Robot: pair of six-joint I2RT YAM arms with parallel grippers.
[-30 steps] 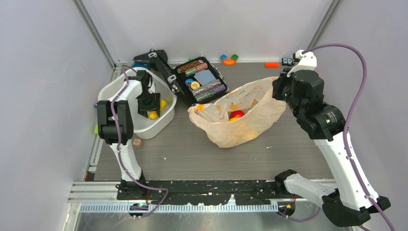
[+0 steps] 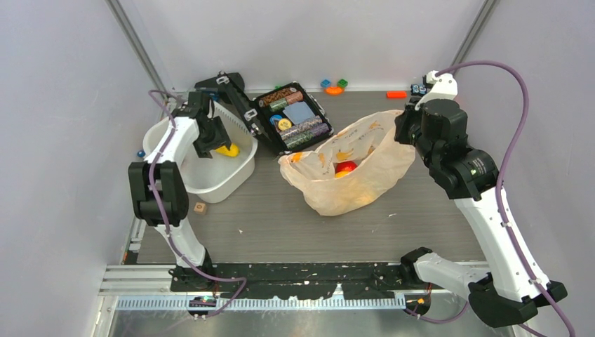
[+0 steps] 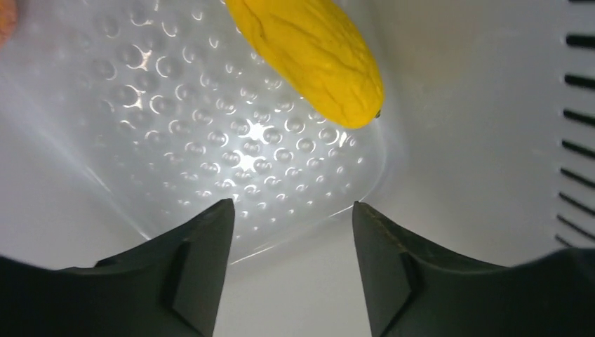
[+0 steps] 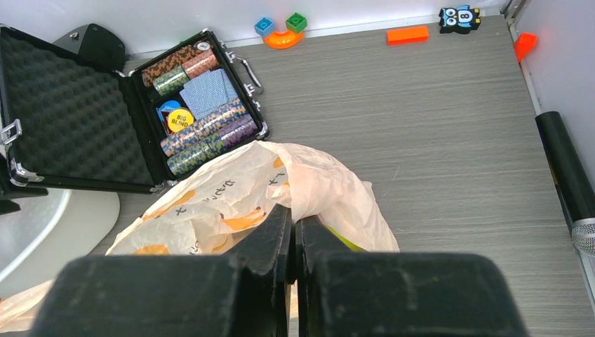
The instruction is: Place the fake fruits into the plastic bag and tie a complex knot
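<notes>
A yellow fake fruit [image 3: 309,53] lies in the white tub [image 2: 214,182], with my left gripper above it, fingers apart and empty. The cream plastic bag [image 2: 330,189] stands mid-table, holding red [image 2: 346,166] and yellow fruit. At its right rim my right gripper is shut on the bag, holding that side up.
An open case of poker chips [image 2: 298,123] stands behind the bag, beside the tub. Small blocks [image 2: 396,94] lie along the back edge, a wooden cube [image 2: 200,208] by the tub. The front of the table is clear.
My left gripper has shifted and turned over the tub, showing more of the yellow fruit. The right arm has moved slightly leftward with the bag rim.
</notes>
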